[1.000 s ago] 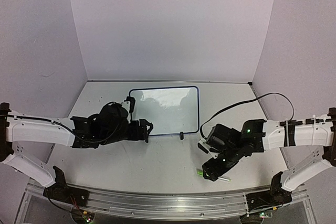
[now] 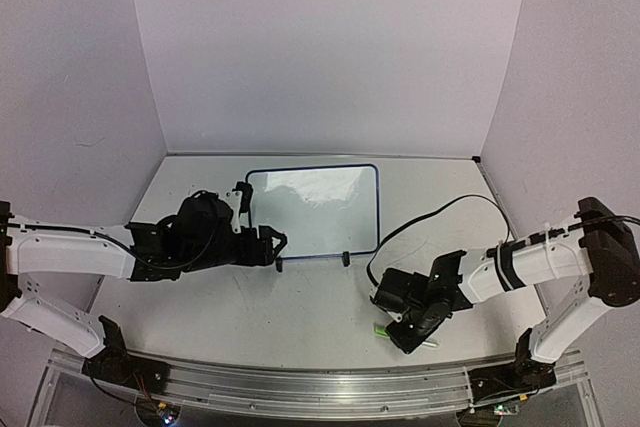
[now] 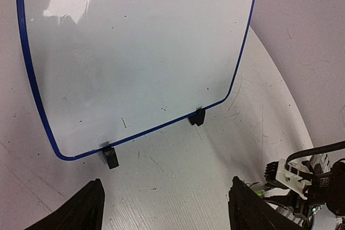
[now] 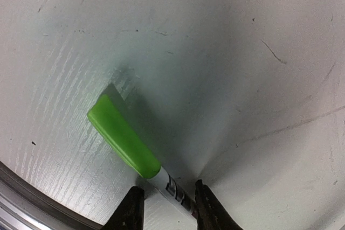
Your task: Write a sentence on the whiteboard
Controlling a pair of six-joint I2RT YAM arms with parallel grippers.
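A green-capped marker [image 4: 124, 136] lies flat near the table's front edge; in the top view its green end [image 2: 380, 330] shows at the left of my right gripper [image 2: 402, 340]. Seen from the right wrist, the marker's pale, dark-printed barrel runs between the fingers of the right gripper, close to the right one, with a gap on the left side. The fingers stand open around it. A blue-framed whiteboard [image 3: 145, 47] lies behind, its surface bare but for small specks. My left gripper is open and empty, by the board's lower left corner.
Two black clips [image 3: 110, 157] sit along the board's near edge. A black cable [image 2: 440, 209] arches over the table from the right arm. A metal rail [image 2: 300, 387] borders the front. Free table lies between the board and the rail.
My right gripper has come down over the marker, its arm shifting left and towards the front. The marker lies where it was. The left arm has edged slightly left.
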